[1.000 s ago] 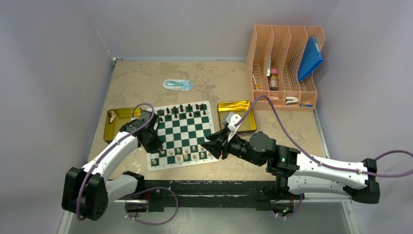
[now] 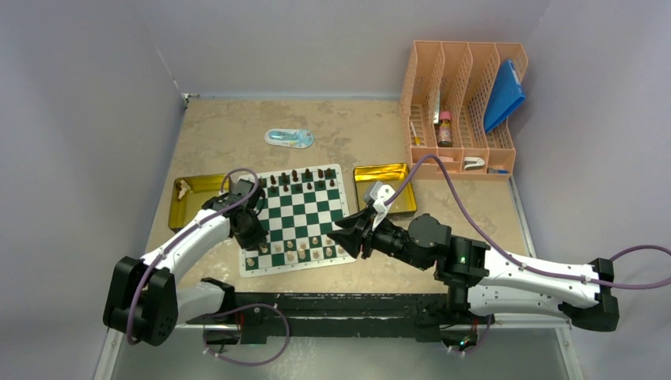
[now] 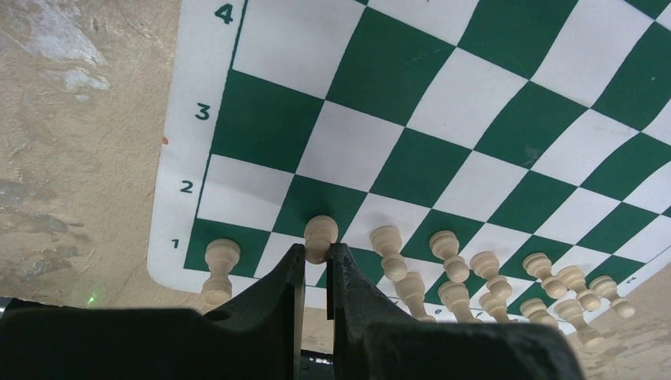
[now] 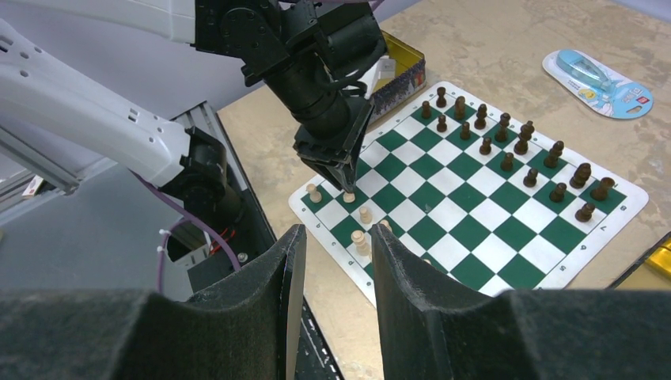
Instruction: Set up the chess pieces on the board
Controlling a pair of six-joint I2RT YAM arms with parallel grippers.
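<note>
The green and white chessboard (image 2: 305, 210) has dark pieces along its far side and light pieces along its near side. My left gripper is low over the near-left board, its fingertips at a light pawn (image 3: 320, 229) on the second row; whether they grip it is unclear. A light corner piece (image 3: 221, 269) stands to its left, with several light pieces to its right. My right gripper hangs above the right near part of the board, its fingers slightly apart with no piece visibly held.
Gold trays flank the board, the left one (image 2: 180, 210) holding light pieces, the right one (image 2: 403, 204) at the right. A blue package (image 2: 289, 138) lies behind the board. An orange organizer (image 2: 463, 103) stands at the back right.
The left arm has shifted very slightly, its wrist and cable a little to the right. The right arm has barely moved. The pieces look unchanged.
</note>
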